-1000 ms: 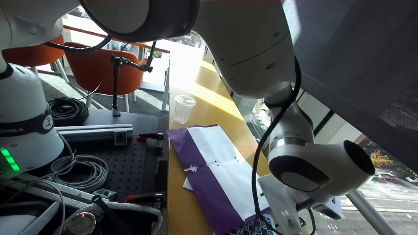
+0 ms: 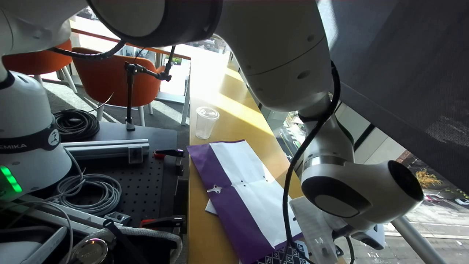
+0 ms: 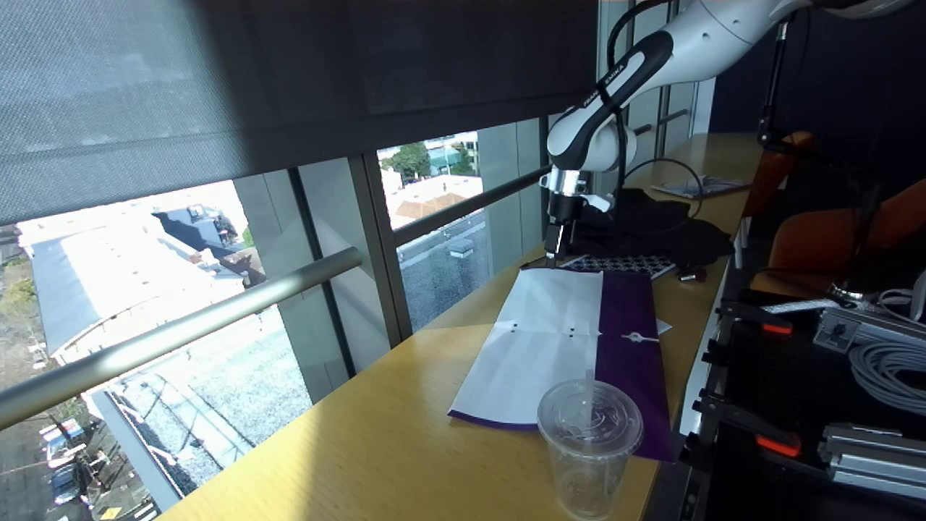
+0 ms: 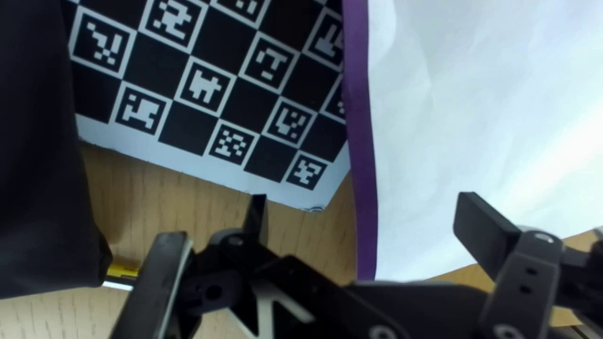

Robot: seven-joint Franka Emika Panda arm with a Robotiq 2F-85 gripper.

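Observation:
A large purple and white sheet (image 2: 253, 189), creased across its middle, lies flat on the wooden table. My gripper (image 3: 553, 252) is just above its far end in the second exterior view. In the wrist view, my gripper stands open over a corner of the sheet. The purple edge (image 4: 362, 169) runs through the space between the fingers, and nothing is gripped. One fingertip (image 4: 257, 217) is over bare wood; the opposite one appears above the white face. In the first exterior view the arm and cable hide the fingertips.
A checkered marker board (image 4: 206, 84) lies partly under the sheet, beside dark cloth (image 4: 39, 169). A clear lidded cup (image 3: 590, 443) stands at the sheet's other end. Bare table (image 3: 347, 443) extends along the window side, bordered by a railing.
My arm's wrist has shifted slightly right and down in the first exterior view. The sheet and the cup have not visibly moved.

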